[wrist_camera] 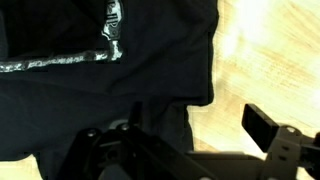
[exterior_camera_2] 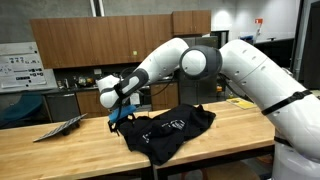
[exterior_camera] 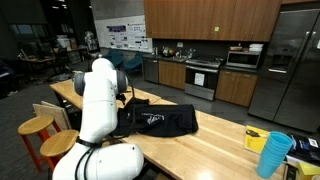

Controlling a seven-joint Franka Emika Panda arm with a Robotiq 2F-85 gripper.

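Note:
A black cloth garment (exterior_camera: 165, 121) lies spread and wrinkled on the wooden table, one dark flap reaching toward the table's front in exterior view 2. From above, the wrist view shows the black fabric (wrist_camera: 150, 75) with a pale patterned band (wrist_camera: 112, 30) across it. My gripper stands open over the cloth's edge, its left finger above black fabric and its right finger above bare wood. Nothing shows between the fingers. In exterior view 2 the gripper (exterior_camera_2: 118, 117) points down near the cloth's left end; whether its tips touch the fabric I cannot tell.
A stack of blue cups (exterior_camera: 273, 155) stands at the table's right end, near a yellow item (exterior_camera: 256, 138). Stools (exterior_camera: 37, 125) stand beside the table. A dark flat object (exterior_camera_2: 62, 128) lies on the left of the wooden top. Bare wood lies in front of the cloth.

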